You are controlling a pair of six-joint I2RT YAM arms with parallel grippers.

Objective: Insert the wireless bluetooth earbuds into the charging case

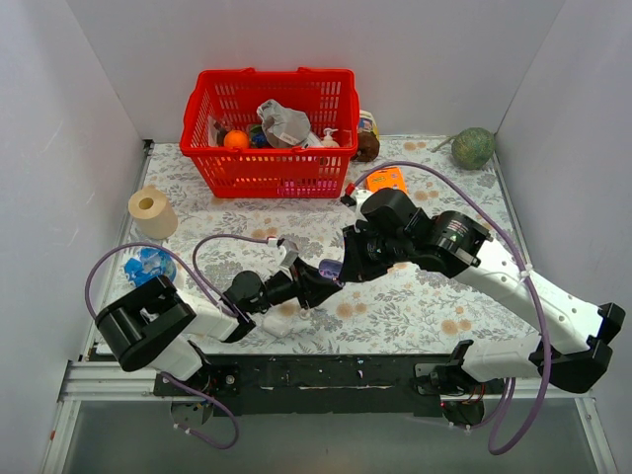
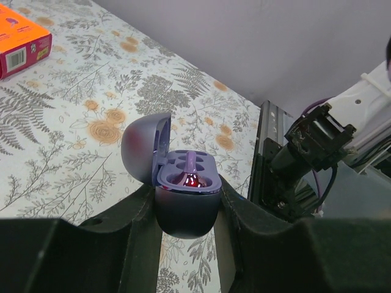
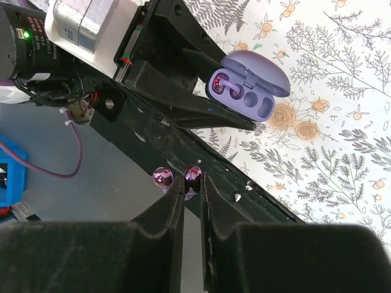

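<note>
My left gripper is shut on the purple charging case (image 2: pixel 186 221), whose lid (image 2: pixel 142 148) stands open. One earbud (image 2: pixel 190 177) with a red metallic body sits in a case slot, its purple stem sticking up. The right wrist view shows this case (image 3: pixel 255 101) between the left fingers, with other slots empty. My right gripper is shut on a second earbud (image 3: pixel 193 174), of which shiny red-purple parts show at the fingertips. From above, the right gripper (image 1: pixel 348 276) is right by the case (image 1: pixel 330 269); the held earbud is hidden there.
A red basket (image 1: pixel 267 173) of goods stands at the back, with an orange box (image 1: pixel 386 181) beside it. A paper roll (image 1: pixel 152 212) and a blue item (image 1: pixel 148 265) are at left. A white piece (image 1: pixel 276 326) lies near the front edge. Open table lies at right.
</note>
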